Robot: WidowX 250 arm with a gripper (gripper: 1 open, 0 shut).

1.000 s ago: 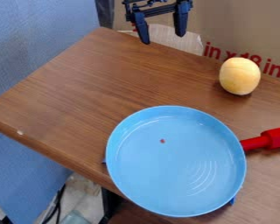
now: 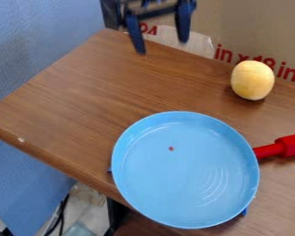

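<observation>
My gripper [image 2: 159,32] hangs blurred at the top of the camera view, above the back of the wooden table, its two dark fingers spread apart with nothing visible between them. A pale yellow round object [image 2: 253,80] rests on the table at the back right. A light blue plate [image 2: 184,168] lies at the front right, with a small red speck on it.
A red object [image 2: 286,147] lies right of the plate, partly out of view. A cardboard box [image 2: 258,37] stands behind the table. The left and middle of the wooden table [image 2: 88,101] are clear.
The gripper has shifted slightly left over the past second. The objects on the table have not moved.
</observation>
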